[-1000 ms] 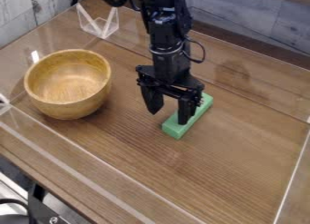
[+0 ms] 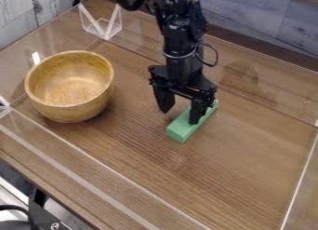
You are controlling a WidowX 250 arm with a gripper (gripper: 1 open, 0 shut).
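My gripper (image 2: 184,105) hangs over the middle of the wooden table, its black fingers apart. Between and just below them lies a green rectangular block (image 2: 187,126), set diagonally, its upper part partly hidden by the fingers. Whether the fingers touch it I cannot tell.
A large tan wooden bowl (image 2: 69,80) stands to the left, clear of the gripper. The table (image 2: 218,178) is bare to the front and right. A white object with black cabling is at the lower left, near the table's edge.
My gripper has moved slightly to the right. The block and the bowl look to be where they were.
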